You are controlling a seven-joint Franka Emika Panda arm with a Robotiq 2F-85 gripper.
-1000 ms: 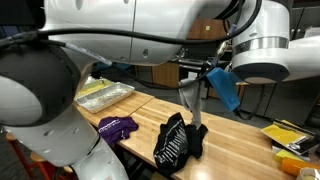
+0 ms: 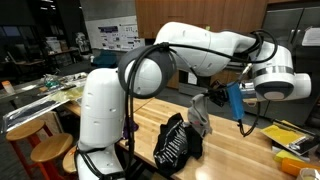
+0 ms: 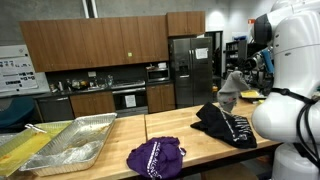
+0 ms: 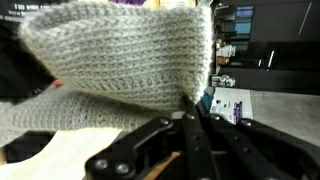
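A light grey knit cloth (image 2: 199, 116) hangs from my gripper, which is shut on it. In the wrist view the cloth (image 4: 125, 58) spreads wide across the upper left and hides much of the fingertips. Exterior view 2 shows the cloth (image 3: 232, 88) at the right, above the table. Below and beside it lies a rumpled black garment with white lettering (image 2: 177, 143). Whether the cloth's lower end touches that garment cannot be told. A purple cloth (image 3: 157, 157) lies crumpled on the table, apart from both.
Foil trays (image 3: 75, 142) stand at the table's far left in exterior view 2. Yellow packets (image 2: 283, 134) and other items crowd the right edge in exterior view 1. Bare wooden tabletop (image 2: 228, 153) shows right of the black garment. Stools (image 2: 48, 149) stand in the left foreground of exterior view 1.
The grey cloth stayed in the gripper, shifting right. The black garment looks unmoved.
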